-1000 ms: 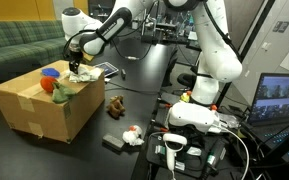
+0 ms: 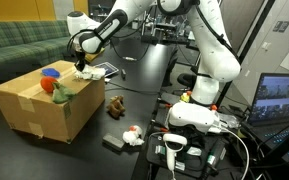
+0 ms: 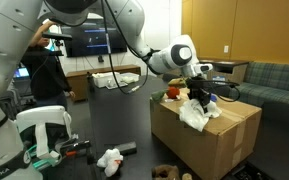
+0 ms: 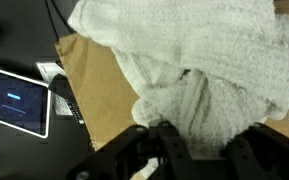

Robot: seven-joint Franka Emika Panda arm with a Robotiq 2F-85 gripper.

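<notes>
A white cloth (image 4: 209, 35) fills much of the wrist view, bunched up between the fingers of my gripper, which is shut on it. In exterior view 2 the cloth (image 3: 195, 115) lies over the top of the cardboard box (image 3: 212, 148) and drapes down its near side. My gripper (image 3: 201, 95) is low over the box top there. From exterior view 1 the cloth (image 2: 88, 72) shows at the right end of the box (image 2: 52, 112), beneath the gripper.
On the box are a red ball (image 2: 48, 84), a green toy (image 2: 60, 94) and a blue item (image 2: 50, 72). A tablet (image 4: 14, 100) lies beside the box. On the dark table stand a brown toy (image 2: 116, 107), a dark block (image 2: 113, 142) and a white-and-red toy (image 2: 133, 135).
The arm has shifted slightly over the right end of the box, and the cloth's shape under the gripper has changed a little. The box and the other objects stay put.
</notes>
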